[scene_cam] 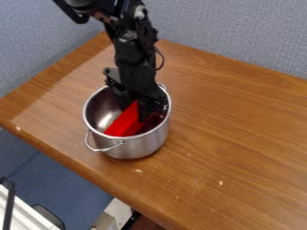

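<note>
A steel pot (126,144) with wire handles stands near the left edge of the wooden table. A red object (125,123) lies inside it. My black gripper (144,106) reaches down into the pot from above, at the upper end of the red object. It looks shut on that object, though its fingertips are mostly hidden by the dark parts and the pot's rim.
The wooden table (234,135) is clear to the right and behind the pot. Its left edge drops to a blue floor, with some white and dark equipment at the lower left. Grey panels stand at the back.
</note>
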